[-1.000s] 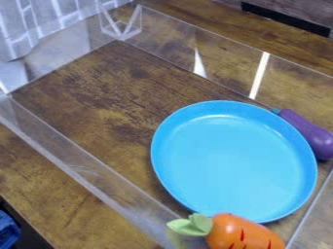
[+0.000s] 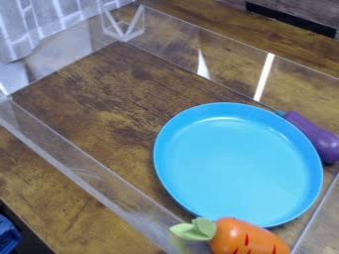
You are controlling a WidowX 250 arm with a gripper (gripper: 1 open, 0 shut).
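A light blue round plate point(image 2: 239, 164) lies on the wooden surface inside a clear-walled enclosure. An orange toy carrot point(image 2: 245, 238) with pale green leaves lies at the plate's near edge, partly cut off by the bottom of the view. A purple toy point(image 2: 310, 134), perhaps an eggplant, lies at the plate's far right, against its rim. No gripper shows in the camera view.
Clear plastic walls point(image 2: 79, 174) border the area. The wooden floor point(image 2: 99, 94) left of the plate is bare. A white cloth point(image 2: 47, 25) is at the top left, and a small blue object point(image 2: 7, 233) sits at the lower left edge.
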